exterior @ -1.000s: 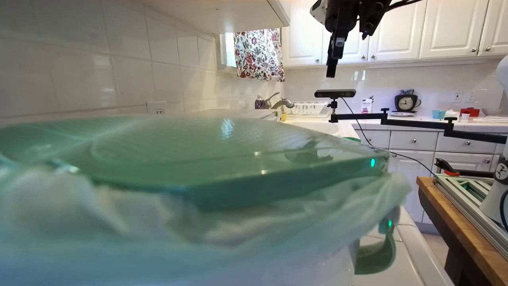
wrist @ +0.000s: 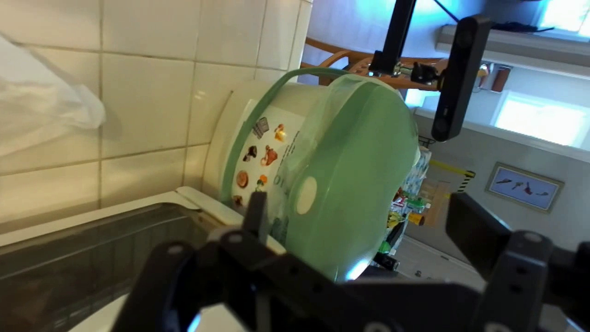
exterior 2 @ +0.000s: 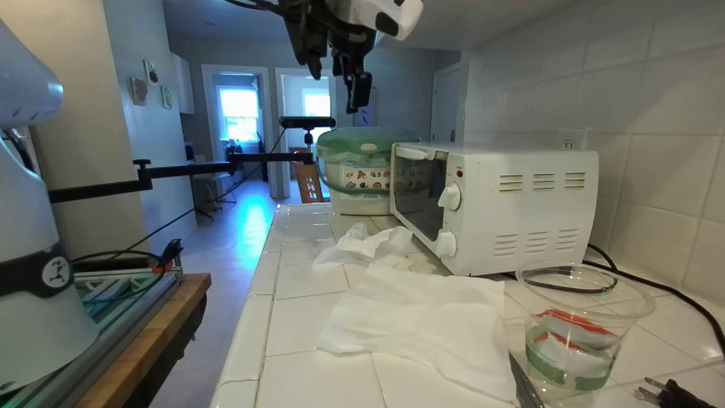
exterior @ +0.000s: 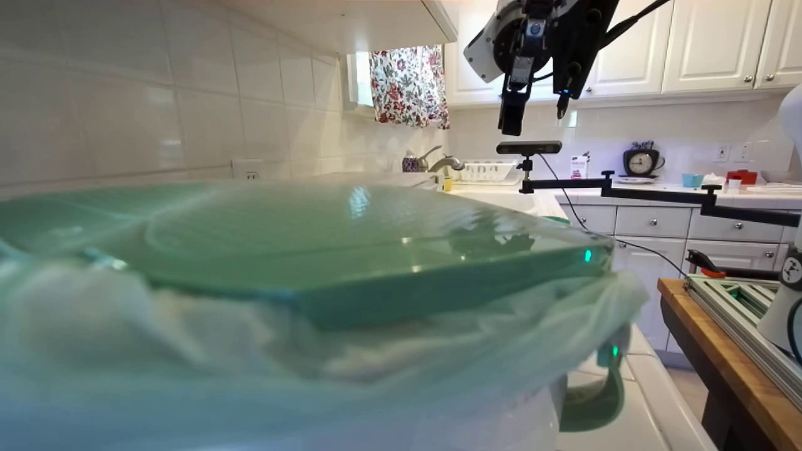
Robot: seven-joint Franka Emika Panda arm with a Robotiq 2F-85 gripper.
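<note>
My gripper hangs in the air, high above the counter, its two fingers spread apart and nothing between them. From the other side, the gripper appears above the camera bar and the green-lidded container. In the wrist view the fingers stand wide apart at left and right, and the green lid shows beyond the gap. A white toaster oven stands beside the container, its dark glass door facing the counter's open side. Crumpled white paper or cloth lies flat on the tiles in front.
A clear plastic cup with red and white packets inside stands at the near right, by a black plug. A camera on a black arm sticks out over the counter's edge. Bare tiles run along that edge.
In exterior view 1 my gripper has come lower and a little left, and has turned so that both fingers show apart. The container has not moved.
</note>
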